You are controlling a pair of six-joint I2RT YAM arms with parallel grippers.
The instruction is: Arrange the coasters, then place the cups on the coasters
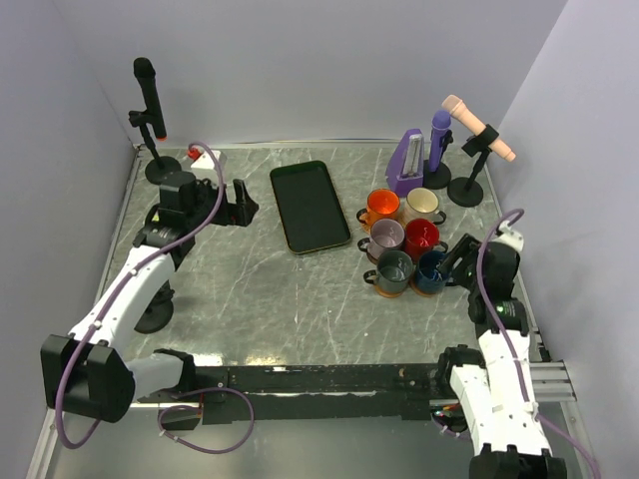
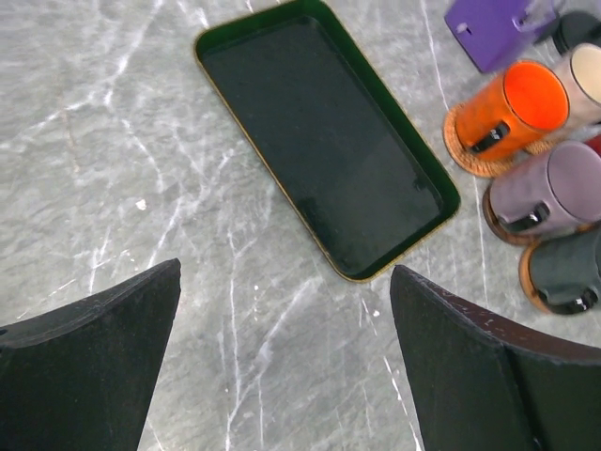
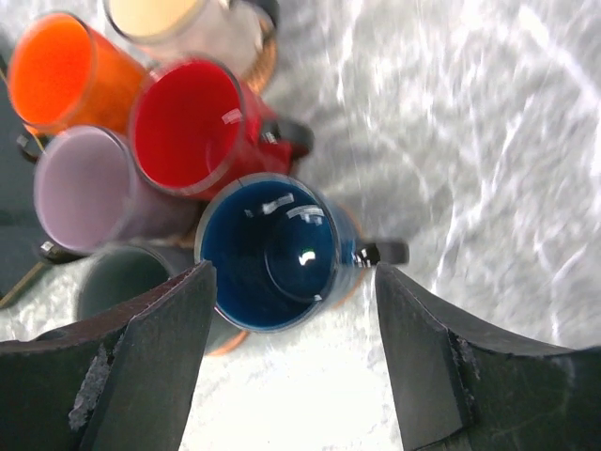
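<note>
Several cups stand upright in two columns on round cork coasters at the right of the table. The blue cup (image 3: 272, 254) is at the near right, on a coaster (image 3: 356, 293), its dark handle turned right. My right gripper is open, its fingertips reaching to either side of this cup, which nothing grips. Around it are the red cup (image 1: 421, 238), grey cup (image 1: 393, 271), mauve cup (image 1: 385, 238), orange cup (image 1: 381, 206) and cream cup (image 1: 422, 205). Far left, my left gripper (image 1: 250, 204) stands open and empty above the table.
A dark green tray (image 1: 311, 208) lies empty in the middle. Behind the cups are a purple metronome (image 1: 405, 166) and microphones on stands, one a purple microphone (image 1: 440, 130). Another microphone (image 1: 149, 90) stands at the back left. The table's near middle is clear.
</note>
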